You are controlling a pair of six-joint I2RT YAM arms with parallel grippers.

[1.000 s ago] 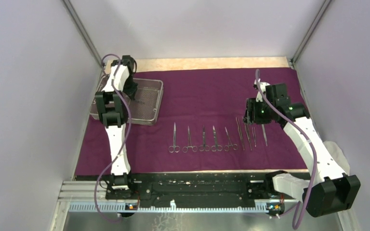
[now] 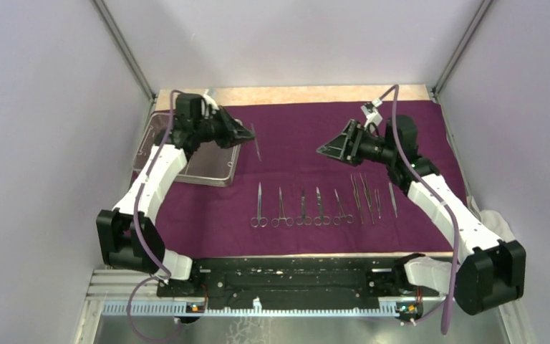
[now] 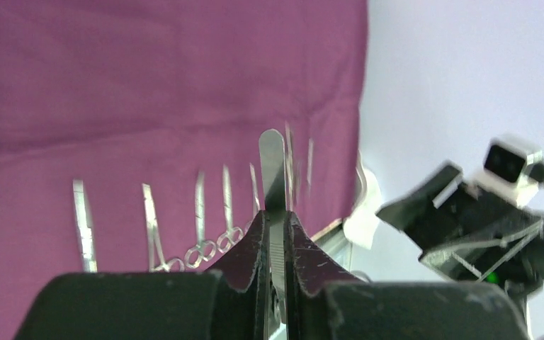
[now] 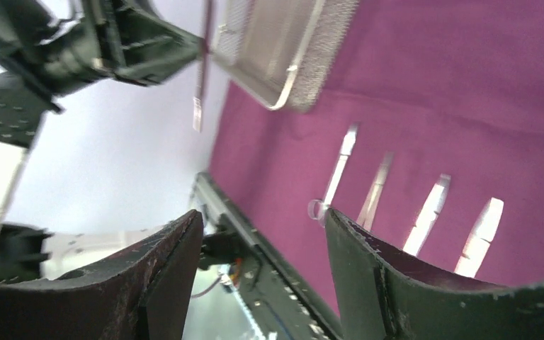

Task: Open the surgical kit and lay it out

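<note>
My left gripper (image 2: pixel 247 135) is shut on a slim flat metal instrument (image 3: pixel 273 170), raised over the cloth just right of the steel tray (image 2: pixel 215 175). My right gripper (image 2: pixel 333 149) stands open and empty over the right middle of the purple cloth (image 2: pixel 293 129). Along the cloth's front lies a row of several scissor-like instruments (image 2: pixel 283 218), and right of them several tweezer-like instruments (image 2: pixel 369 201) and a slim flat one (image 2: pixel 393 201). The tray's interior is partly hidden by the left arm.
The cloth's back middle is clear. Grey walls (image 2: pixel 508 107) close in both sides and the back. A black rail (image 2: pixel 293 279) runs along the front edge, and a white cloth (image 3: pixel 361 212) lies past the right edge.
My left gripper has risen out of the tray and moved right, carrying the instrument. My right gripper has moved left and turned toward the middle.
</note>
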